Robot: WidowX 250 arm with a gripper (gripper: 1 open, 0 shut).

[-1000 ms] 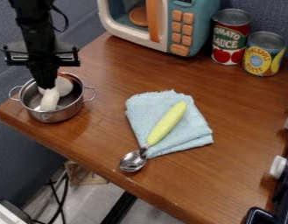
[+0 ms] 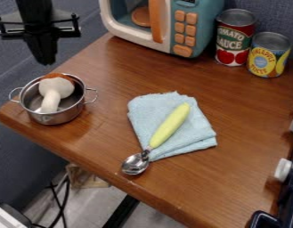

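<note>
My black gripper [image 2: 44, 52] hangs at the upper left, above a steel pot [image 2: 49, 113] with two side handles. In the pot lie a white object [image 2: 56, 87], resembling a toy drumstick or mushroom, and an orange-brown piece behind it. Whether the fingers are open or shut is hard to tell. A light blue cloth [image 2: 192, 142] lies at the middle, with a spoon's yellow handle [image 2: 170, 124] on it and its steel bowl just off the lower left corner.
A toy microwave [image 2: 191, 31] stands at the back. A tomato sauce can [image 2: 233, 40] and a yellow can [image 2: 267, 55] are at the back right. A dark appliance [image 2: 265, 218] sits at the right edge. The wooden table [image 2: 136, 67] is clear behind the cloth.
The gripper has risen away from the pot and moved slightly left, leaving the white object and orange-brown piece in view inside it.
</note>
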